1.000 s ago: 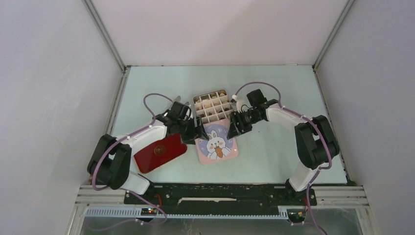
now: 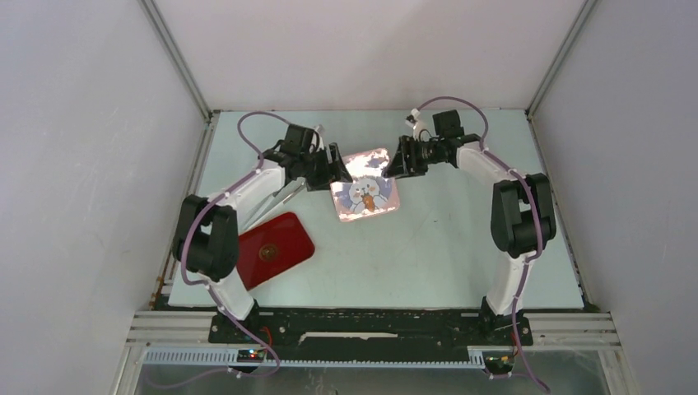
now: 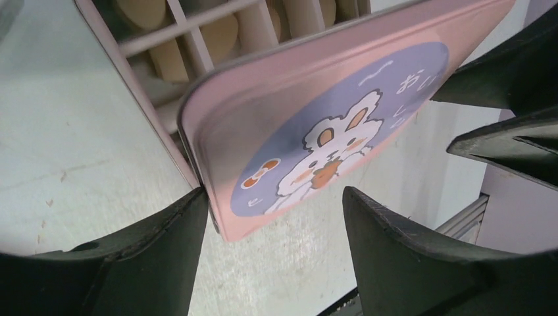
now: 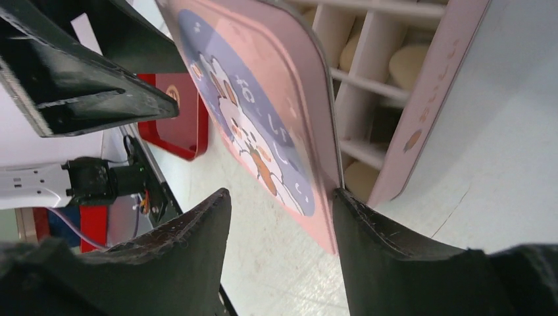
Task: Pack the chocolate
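A pink lid [image 2: 365, 188] with a rabbit picture tilts over a compartmented box [image 4: 428, 99] holding pale round pieces, covering most of it from above. My left gripper [image 2: 335, 164] is at the lid's left side, my right gripper [image 2: 399, 158] at its right side. Both seem closed on the lid, one at each side, though their fingertips are partly hidden in the top view. In both wrist views the lid's near edge lies between or just beyond the fingers, with the box's wall close behind it.
A dark red tray or lid [image 2: 276, 247] lies at the front left, with long pale utensils [image 2: 280, 202] behind it, partly under the left arm. The front middle and right of the table are clear.
Both grippers and the pink lid have moved toward the back, and the lid now covers the compartments that showed in the top view.
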